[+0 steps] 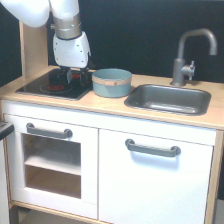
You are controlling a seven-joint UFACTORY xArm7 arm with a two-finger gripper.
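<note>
A grey-green pot (112, 84) stands upright on the wooden counter, between the black stove top (50, 86) and the sink. My white arm comes down from the upper left, and its dark gripper (76, 76) hangs low over the right back part of the stove, just left of the pot. The fingers are small and dark against a dark background, so neither their opening nor any contact with the pot's left side can be made out.
A metal sink (168, 99) with a tall grey faucet (185, 60) lies to the right. Below are two white cabinet doors with dark handles, the left one with a window onto a shelf (52, 165). A wooden post (34, 45) rises at the back left.
</note>
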